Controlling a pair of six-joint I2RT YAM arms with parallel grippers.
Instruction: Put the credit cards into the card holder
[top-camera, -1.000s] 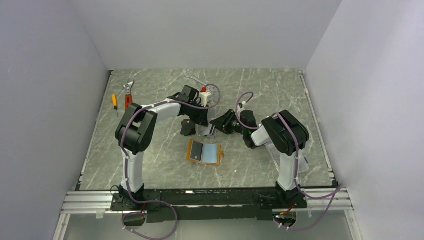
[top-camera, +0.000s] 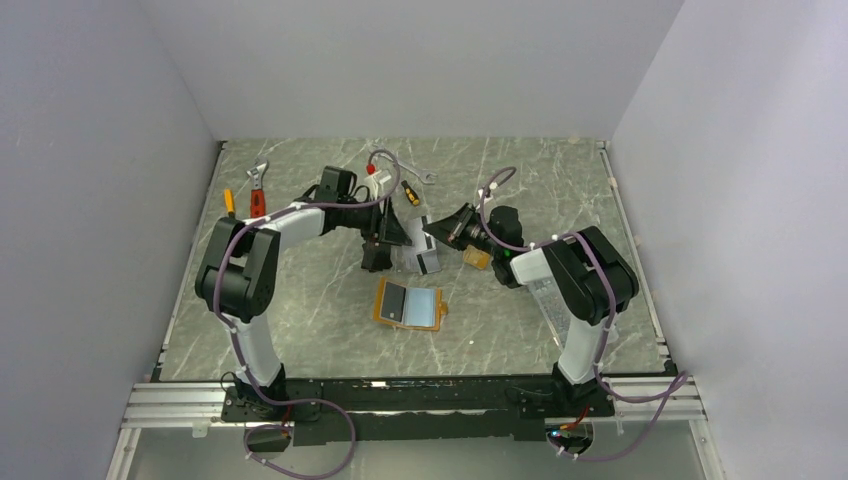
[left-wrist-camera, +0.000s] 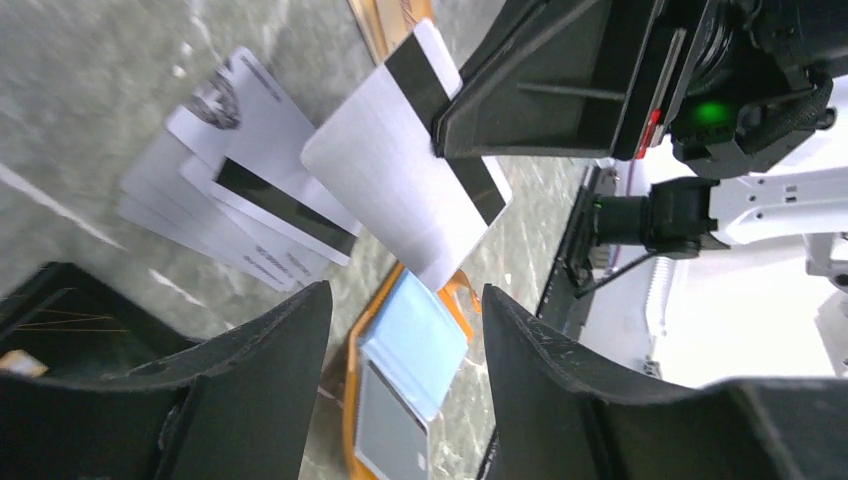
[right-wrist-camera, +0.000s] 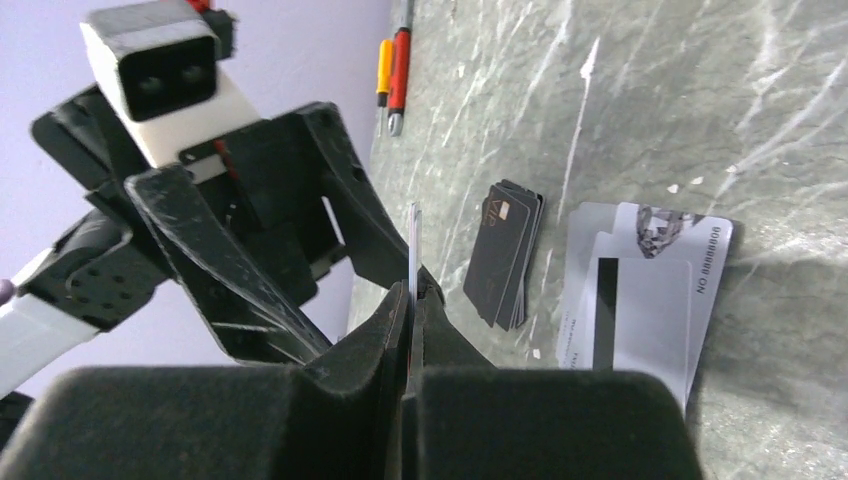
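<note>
A white striped card is pinched in my right gripper, edge-on in the right wrist view. My left gripper stands open above the table beside it, its fingers empty. A fanned pile of white cards lies below on the table, with a stack of dark cards to its left. The card holder, orange-brown with grey and light blue panels, lies open nearer the front edge.
A wrench and a screwdriver lie at the back; a red-handled adjustable wrench and a yellow screwdriver at left. A clear tray lies at right. The front left is clear.
My left gripper has drawn back to the left. My right gripper, shut on a card, has risen and moved slightly toward the back, away from the pile.
</note>
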